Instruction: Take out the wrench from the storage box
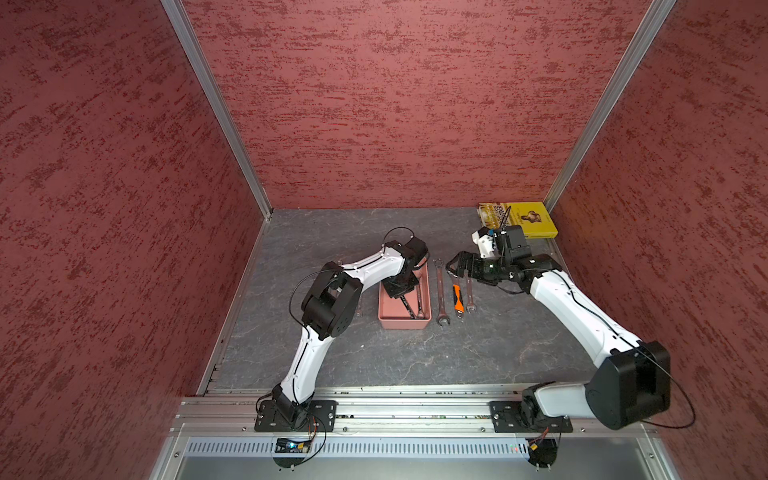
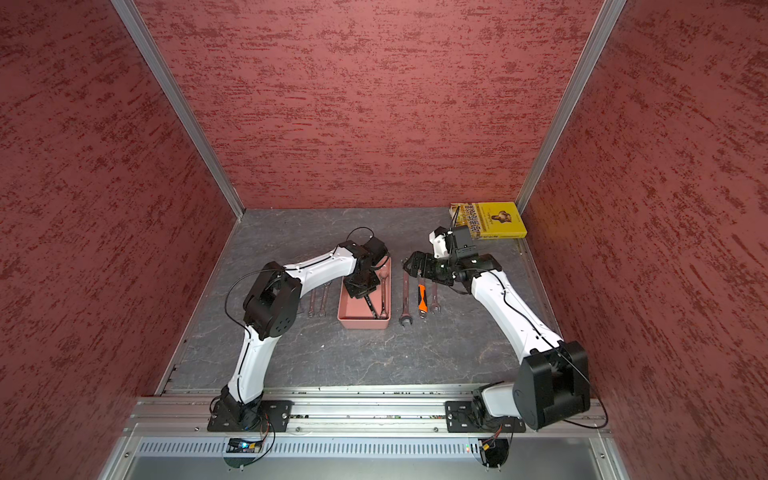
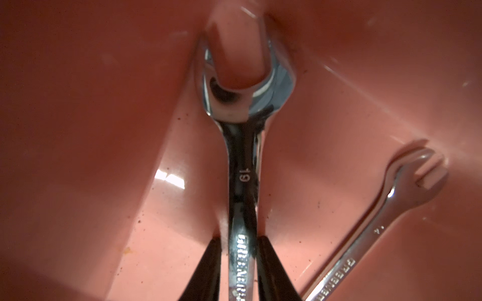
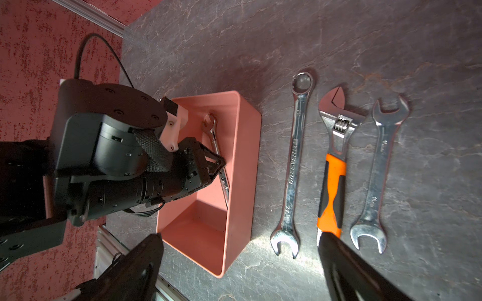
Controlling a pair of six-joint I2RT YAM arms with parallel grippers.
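Inside the pink storage box [image 1: 404, 323], a shiny wrench [image 3: 244, 150] marked 19 lies along the floor, its open-ended head close to the wall. My left gripper is down in the box with a finger on either side of this wrench's handle. The fingers are partly open; a narrow gap shows at the left finger, while the right one is very near or touching the metal. A smaller wrench [image 3: 386, 215] rests to the right, outside the fingers. Hovering over the table right of the box, my right gripper is open and empty.
On the table right of the box lie a long combination wrench [image 4: 295, 145], an orange-handled adjustable wrench [image 4: 331, 195] and a double open-ended wrench [image 4: 377, 170]. More wrenches [image 2: 317, 302] lie left of the box. A yellow box [image 1: 528, 217] occupies the back right corner.
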